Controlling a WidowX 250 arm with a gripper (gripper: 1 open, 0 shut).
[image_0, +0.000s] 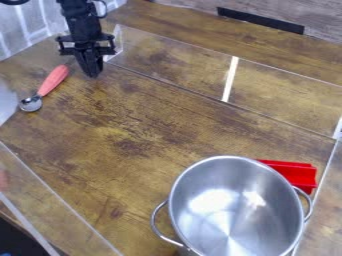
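Observation:
My black gripper (92, 68) is at the upper left, low over the wooden table, shut, with nothing visible between its fingers. Left of and below it lies a utensil with a red handle (54, 80) and a round silver head (31, 103). A large steel pot (235, 205) with two side handles stands at the lower right, partly in front of a red object (298, 174).
The middle of the wooden table (160, 120) is clear. A grey board wall (267, 12) runs along the back. A pale object sits at the left edge beside the utensil's head.

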